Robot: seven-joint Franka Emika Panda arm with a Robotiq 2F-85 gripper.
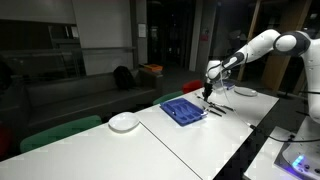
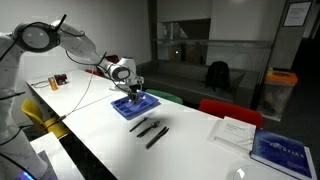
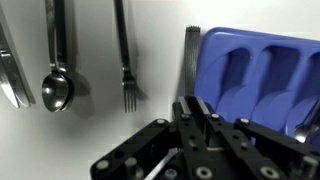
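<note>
My gripper is shut on a slim grey utensil [image 3: 191, 62], whose far end reaches up the wrist view. Its other end is hidden by the gripper, so its kind cannot be told. Right beside it is the blue compartment tray [image 3: 213, 70], which holds a shiny metal piece at the right edge of that view. A fork [image 3: 128, 92] and a spoon [image 3: 57, 90] lie on the white table to the left. In exterior view 1 the gripper [image 1: 207, 97] is by the right end of the tray [image 1: 172, 107].
More cutlery [image 3: 12, 78] lies at the wrist view's left edge. A white plate [image 1: 124, 122] stands left of the tray in exterior view 1. Papers [image 2: 232, 135] and a dark blue book [image 2: 280, 150] lie at the right in exterior view 2. Much of the table's front is bare.
</note>
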